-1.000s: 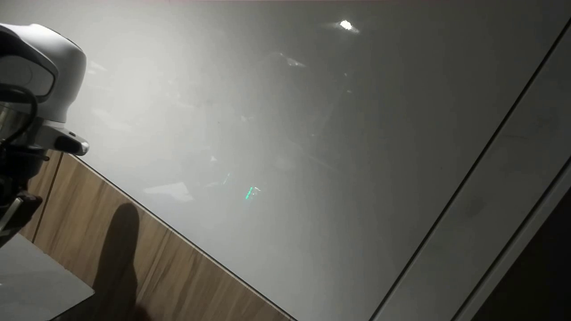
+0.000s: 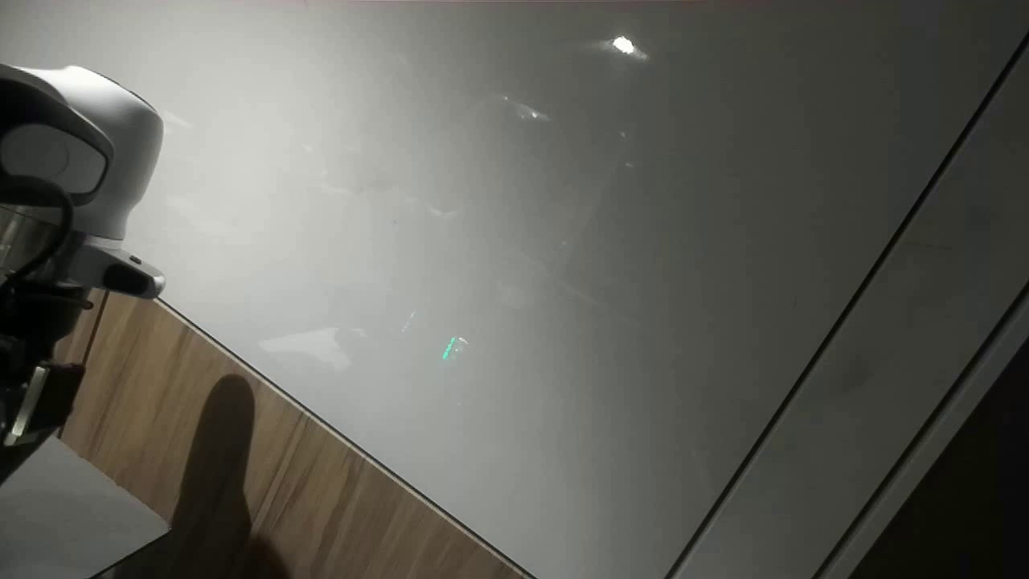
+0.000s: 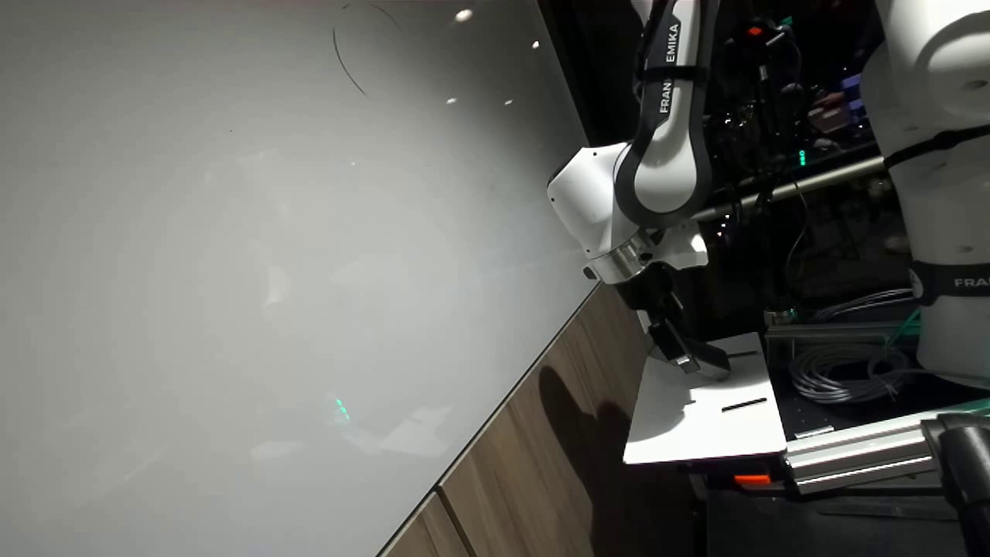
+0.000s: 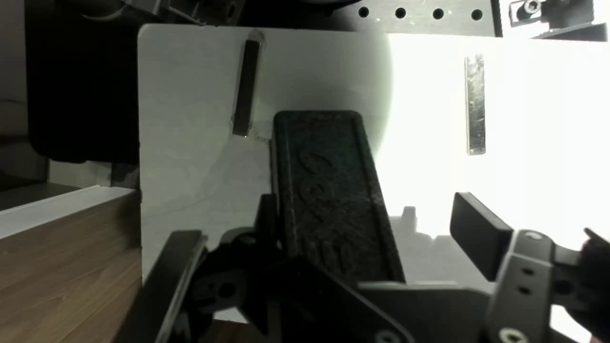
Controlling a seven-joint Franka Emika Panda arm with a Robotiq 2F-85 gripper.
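A dark, oblong block [image 4: 331,188], which looks like a whiteboard eraser, lies on the white plate [image 4: 188,183] in the wrist view. My gripper straddles the block's near part. The fingers stand apart, with a clear gap between the block and the right finger; contact on the left is hard to make out in the dark. From the second outside view, the gripper [image 3: 691,360] is low over the plate [image 3: 701,436]. In the first outside view only part of the hand shows at the left edge, above the plate [image 2: 77,521].
A large pale glossy board [image 3: 278,232] fills much of the outside views, bordered by wood panelling [image 3: 520,455]. On the plate are a dark strip [image 4: 247,85] and a metallic strip [image 4: 475,105]. Coiled cables [image 3: 844,371] lie beside the robot's base.
In the first outside view, the arm and gripper have come down toward the plate and shifted slightly right. The board and plate have not moved.
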